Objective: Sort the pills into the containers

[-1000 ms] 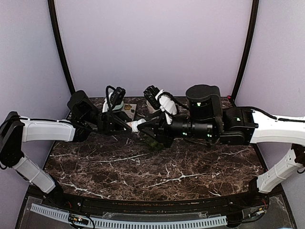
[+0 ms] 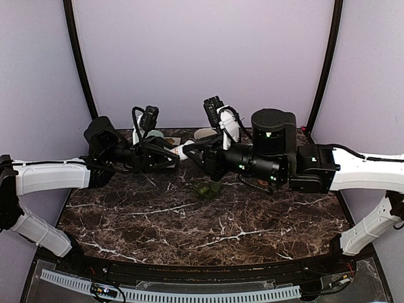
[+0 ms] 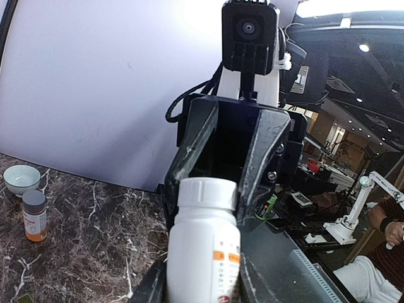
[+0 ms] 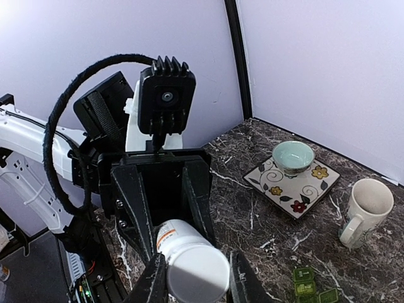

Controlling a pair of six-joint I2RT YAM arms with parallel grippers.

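Observation:
A white pill bottle [image 3: 203, 262] with an orange-marked label is held in the air between my two grippers. My left gripper is shut on its body. From the other side, my right gripper is shut on the white cap [image 4: 197, 273], which still sits on the bottle. The bottle's inside is hidden. On the table below lies a green pill organizer [image 4: 305, 288], partly cut off in the right wrist view; in the top view the organizer [image 2: 206, 190] is beneath the right gripper. A second bottle [image 3: 35, 218], grey-capped with an orange base, stands upright.
A pale bowl [image 3: 22, 178] is behind the second bottle. Towards the back, a teal bowl [image 4: 293, 155] rests on a flowered square plate [image 4: 278, 189], with a cream mug [image 4: 361, 218] to its right. The front of the marble table [image 2: 189, 233] is clear.
Over the last second my left gripper has shifted slightly left and up. The bottle stays between them.

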